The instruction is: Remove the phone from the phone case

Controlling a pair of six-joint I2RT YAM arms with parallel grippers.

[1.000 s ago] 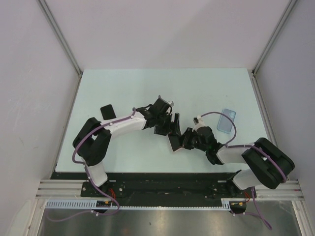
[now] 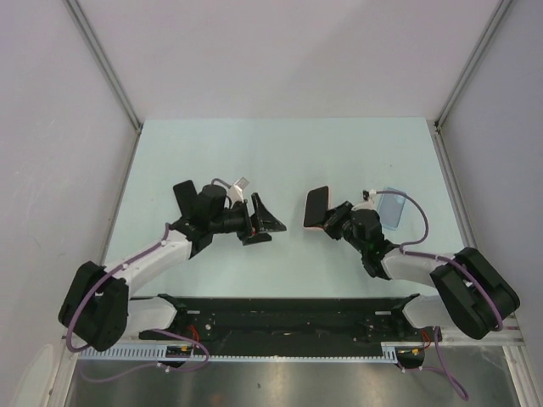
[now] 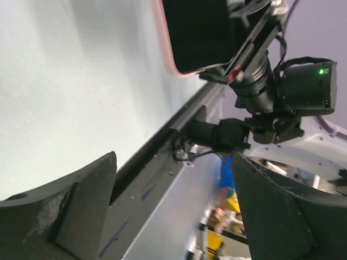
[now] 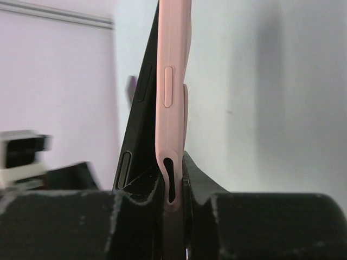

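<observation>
A black phone (image 2: 316, 203) stands tilted beside my right gripper (image 2: 331, 220), with the pink phone case (image 3: 167, 46) along its edge. In the right wrist view the phone's side (image 4: 135, 124) leans away from the pink case (image 4: 171, 116), so that edge sits outside the case wall. My right gripper is shut on the case's lower end; the phone's lower corner runs down by its left finger, and whether it is pinched too is hidden. To the left, apart from both, my left gripper is open with nothing between its fingers.
Another black flat object (image 2: 184, 195) lies at the left, partly behind the left arm. A light-blue flat case (image 2: 392, 209) lies behind the right arm. The back and middle of the white table (image 2: 254, 148) are clear.
My left gripper was at the phone one second ago and has since moved off to the left. My right gripper has shifted right and slightly back with the phone and case.
</observation>
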